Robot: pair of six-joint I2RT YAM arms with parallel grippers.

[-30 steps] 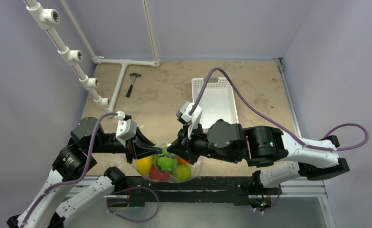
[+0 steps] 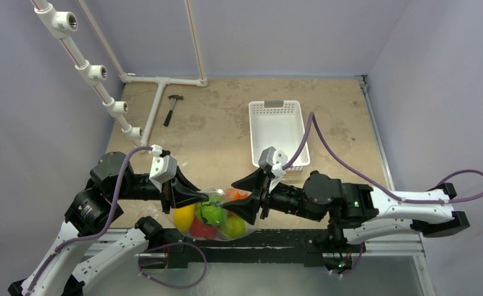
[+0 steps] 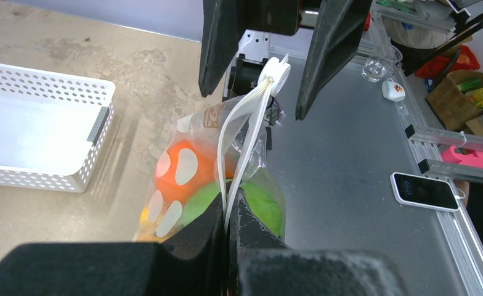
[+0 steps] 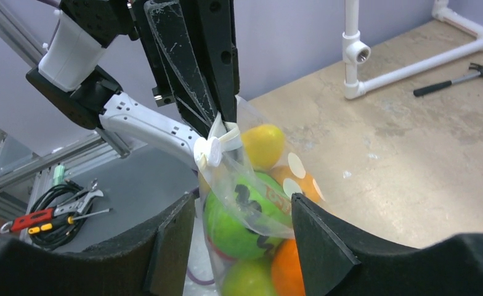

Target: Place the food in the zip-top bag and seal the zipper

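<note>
The clear zip bag (image 3: 212, 118) hangs full of toy food: a yellow piece (image 2: 184, 217), a green watermelon (image 2: 211, 211), a red piece (image 2: 202, 230), a light green one (image 2: 233, 226) and an orange one (image 4: 288, 269). My left gripper (image 2: 204, 197) is shut on the white zip edge at the bag's top. From there the two zip strips (image 3: 246, 157) rise, parted low down, to a white slider or end piece (image 3: 277, 73). My right gripper (image 2: 231, 196) stands open just to the right of that free end, its fingers (image 3: 217, 52) apart and nothing gripped.
Behind the arms a white basket (image 2: 252, 137) stands empty on the tan table. A hammer (image 2: 172, 111) lies at the back left near white pipes (image 2: 154, 112). The table between hammer and basket is clear.
My right gripper has opened and drawn off to the right, away from the bag's zip end. The left gripper stays in place, holding the zip edge.
</note>
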